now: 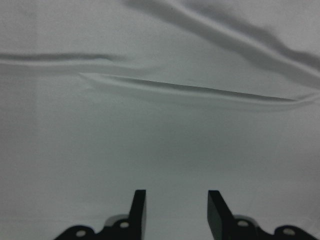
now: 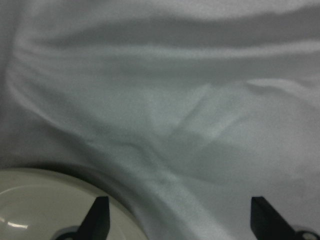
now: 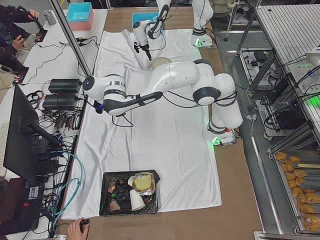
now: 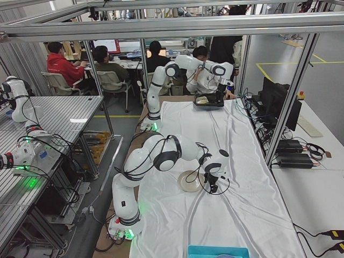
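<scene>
A round beige plate [image 4: 185,181] lies on the white cloth [image 4: 247,215]; its rim [image 2: 50,190] fills the lower left of the right wrist view. One gripper, apparently my right [image 2: 180,210], is open just above the cloth beside that plate, nothing between its fingers. My left gripper is open over bare, creased cloth, empty. A black tray [image 3: 105,195] at one end of the cloth holds a bread-like item [image 3: 144,182], a white cup [image 3: 136,201] and scraps.
A blue bin [image 4: 217,251] stands at the other end of the cloth. Monitors, cables and metal frames [image 4: 290,97] border the workspace. Much of the cloth's middle is clear.
</scene>
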